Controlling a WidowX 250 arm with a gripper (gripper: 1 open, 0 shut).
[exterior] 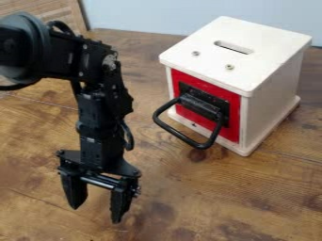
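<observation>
My black gripper point(98, 196) hangs point-down over the wooden table at the lower left, its two fingers spread apart with nothing between them. To its upper right stands a pale wooden box point(265, 99) with a slot and two screws on top. On its red front panel point(184, 80) a black fitting carries a looped black handle point(172, 132), which sticks out toward the front left, apart from my gripper.
The table point(214, 207) is clear in front of the box and to the right of my gripper. A pale wall runs along the back, with a wooden board at the top left.
</observation>
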